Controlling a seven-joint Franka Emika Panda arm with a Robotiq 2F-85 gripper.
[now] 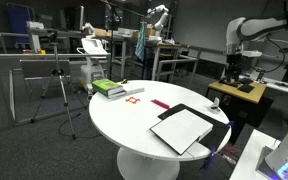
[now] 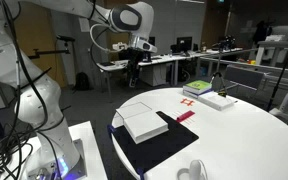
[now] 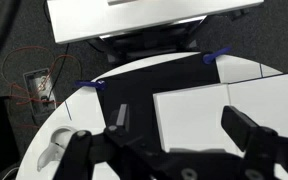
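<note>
My gripper appears open in the wrist view, its two black fingers well apart and no object visibly held. Exterior view 1 has the gripper (image 1: 230,77) high above the right side of the round table; exterior view 2 puts the gripper (image 2: 134,76) above the table's near-left edge. Below lies a white box-like object (image 2: 144,122) on a black mat (image 2: 178,141). From the wrist, this white object (image 3: 188,119) shows two flat panels meeting at a seam. A white curved object (image 1: 216,107) rests on the table beside the mat.
On the white table (image 1: 114,116) lie a green-and-white box (image 1: 108,88), an orange item (image 1: 134,99) and a red item (image 1: 160,103). Blue clamp-like pieces (image 3: 89,85) sit at the mat's edge. Much of the table's left side is bare in exterior view 1.
</note>
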